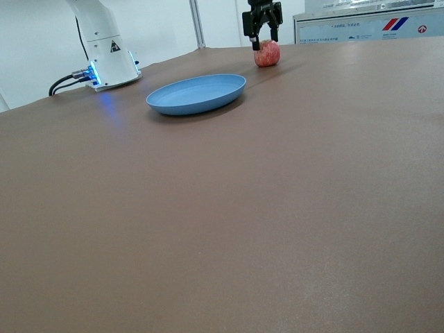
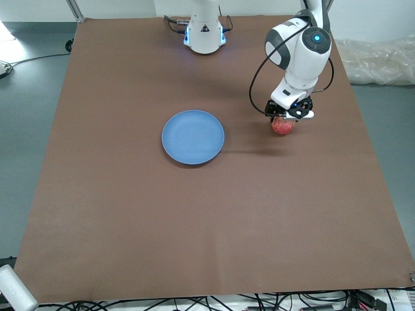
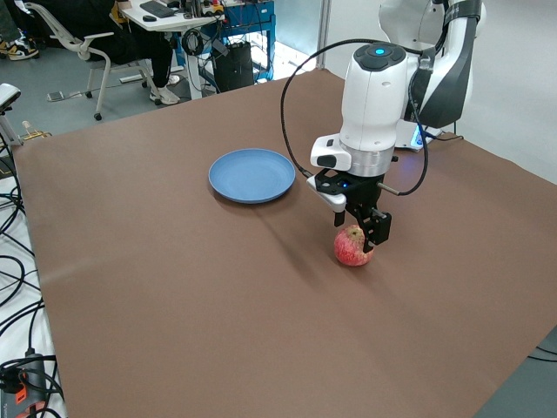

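Note:
A red apple (image 2: 283,127) (image 1: 267,55) (image 3: 351,247) rests on the brown table (image 2: 214,227) at the right of a blue plate (image 2: 193,137) (image 1: 195,94) (image 3: 251,175), apart from it. My black gripper (image 2: 287,118) (image 1: 264,38) (image 3: 352,229) is directly over the apple, open, with its fingers straddling the apple's top; whether they touch it cannot be seen clearly.
A white robot base (image 2: 205,32) with cables stands at the back of the table. The table is otherwise bare. Cables and a controller lie beyond the near edge; plastic sheeting lies off the right side in the left camera view.

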